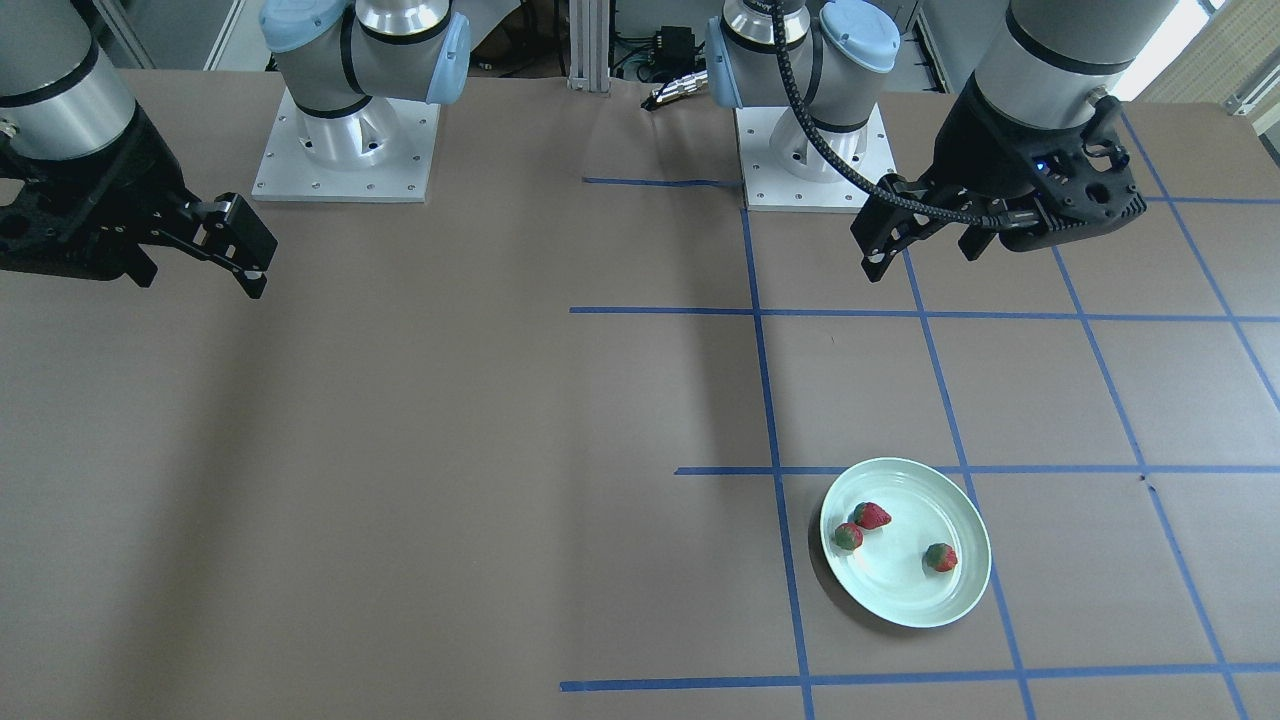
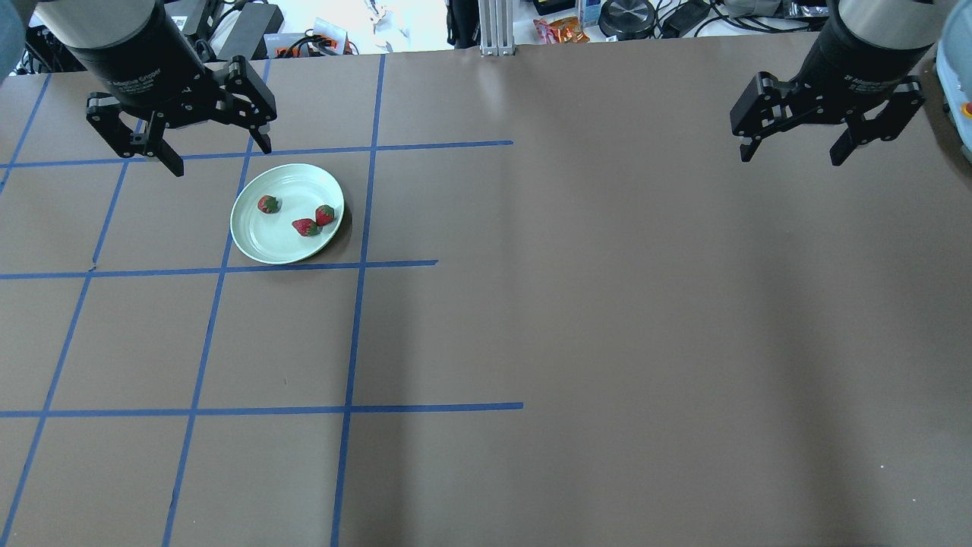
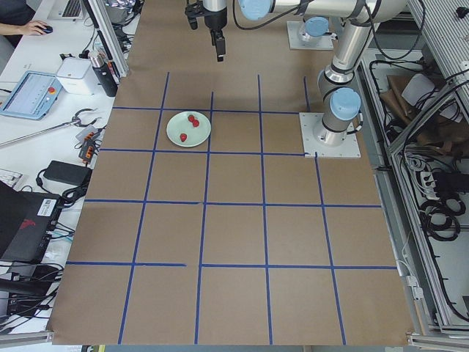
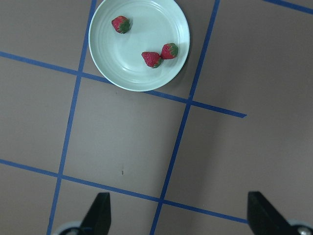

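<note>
A pale mint plate holding three strawberries lies on the gridded table; in the left wrist view it sits at the upper middle, with strawberries spread over it. My gripper hangs high above the table, open, its two fingers wide apart at the bottom corners of that view with only bare table between them. In the front view it is at the upper right, behind and above the plate.
A second arm with a black gripper stands apart over the plain half of the table. The table around the plate is clear. Equipment and cables line the table's outer edges.
</note>
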